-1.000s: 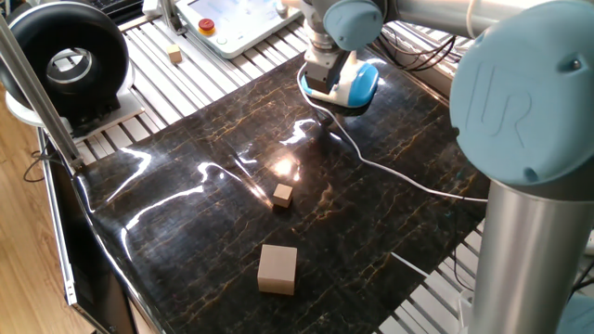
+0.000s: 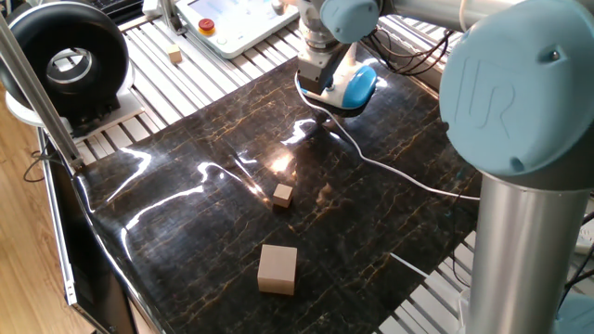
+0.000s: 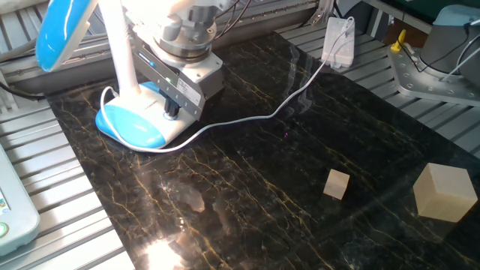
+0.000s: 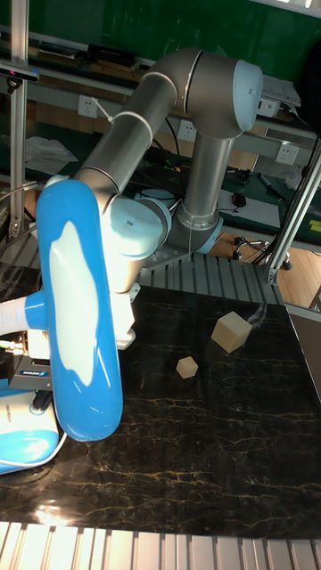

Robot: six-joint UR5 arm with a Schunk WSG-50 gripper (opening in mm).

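A blue-and-white desk lamp has its rounded base (image 3: 131, 129) on the dark marble-patterned board (image 3: 247, 172), at the upper left in exterior view 2. Its blue, white-faced head (image 4: 78, 313) fills the left foreground of exterior view 3. Down at the lamp base is my gripper (image 3: 171, 111), tilted, its narrow black fingers together and their tips at the base's upper surface. No object shows between them; whether the tips touch the base is hard to tell. A small wooden cube (image 2: 282, 195) and a larger wooden cube (image 2: 277, 269) lie apart on the board.
A white cable (image 3: 247, 120) runs from the lamp across the board to a clear white box (image 3: 339, 43). Near the board stand a teach pendant (image 2: 232, 23) and a black ring-shaped device (image 2: 70, 65). The board's middle is mostly clear.
The arm and gripper have shifted slightly left in exterior view 1. The lamp part and cable beside them moved a little too. Both cubes stayed put.
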